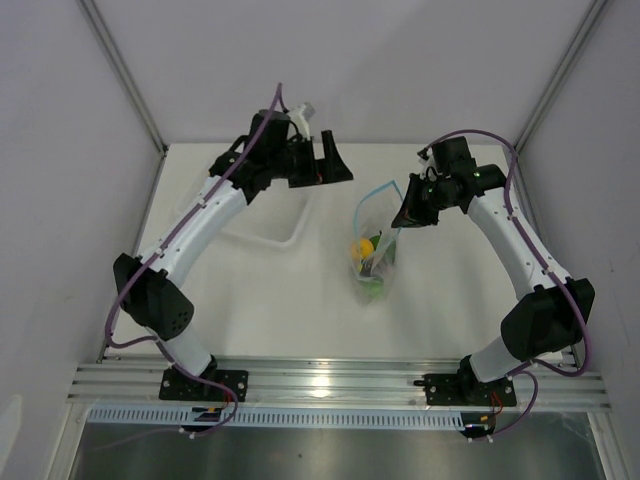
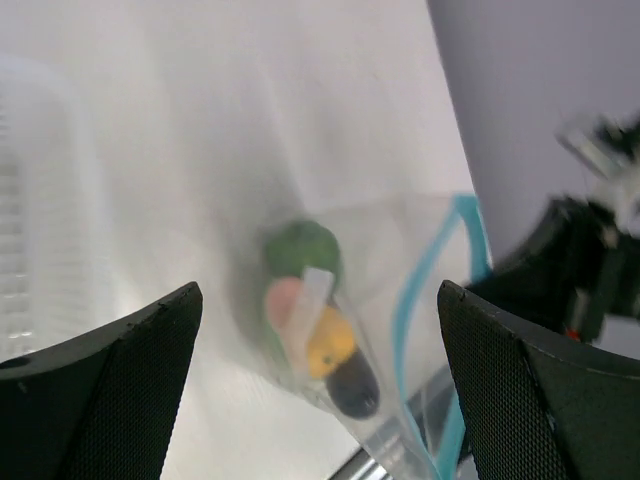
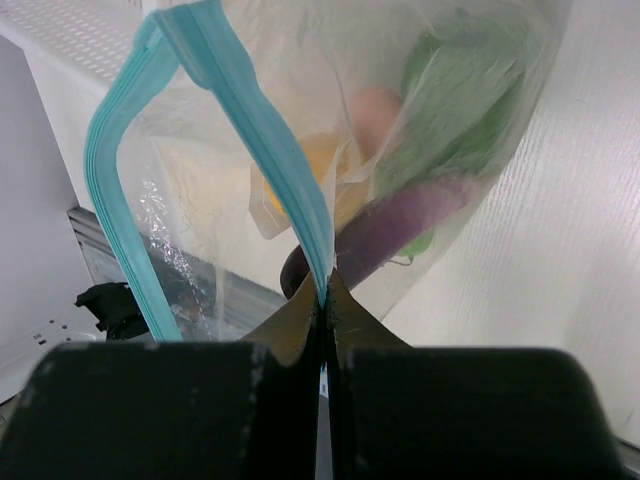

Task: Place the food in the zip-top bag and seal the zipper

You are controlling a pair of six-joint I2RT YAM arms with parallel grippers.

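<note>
The zip top bag (image 1: 375, 275) with a blue zip stands open at the table's middle, holding a yellow food (image 1: 362, 247), an eggplant (image 3: 400, 225) and green and pinkish items. My right gripper is shut on the bag's zipper edge (image 3: 290, 180). My left gripper (image 1: 330, 160) is open and empty, up and left of the bag; in the left wrist view its fingers frame the bag from above.
A white basket (image 1: 270, 236) sits at the back left, partly hidden under my left arm. The front of the table is clear. Metal rails edge the table.
</note>
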